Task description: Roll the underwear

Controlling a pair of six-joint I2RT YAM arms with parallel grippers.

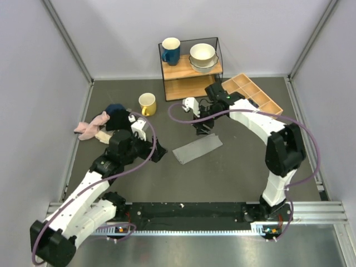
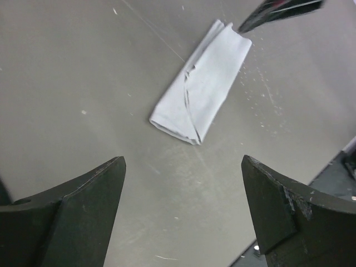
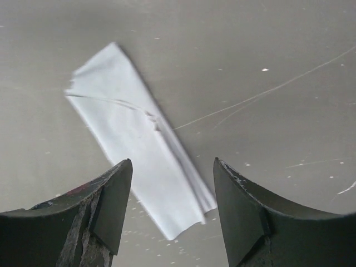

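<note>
A pale grey-white folded cloth (image 1: 197, 148) lies flat in a long narrow strip at the middle of the dark table, with a lengthwise fold line visible in both wrist views (image 2: 208, 83) (image 3: 139, 150). My left gripper stands open left of the cloth, with only bare table between its fingers. My right gripper is raised over the cloth near its far end, fingers apart, with the cloth lying below and nothing held between them.
A pile of clothes (image 1: 94, 127) lies at the left. A yellow mug (image 1: 147, 104), a rack (image 1: 189, 86) with a blue mug and bowls, and a wooden divided tray (image 1: 256, 89) stand at the back. The front centre of the table is clear.
</note>
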